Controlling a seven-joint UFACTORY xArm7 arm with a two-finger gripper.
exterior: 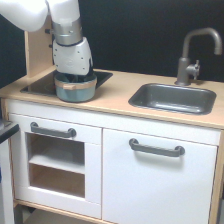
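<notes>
A teal pot [76, 92] sits on the black hob at the back left of the toy kitchen's wooden counter. My gripper [75, 76] is lowered at the pot, its white housing above and its fingers mostly hidden inside or behind the pot's rim, so whether it grips the pot cannot be seen.
A steel sink [173, 99] with a tall tap [186, 66] is on the right of the counter. Bare worktop [117, 95] lies between hob and sink. Below are an open-fronted oven door [58, 180] and a white cupboard door [158, 185].
</notes>
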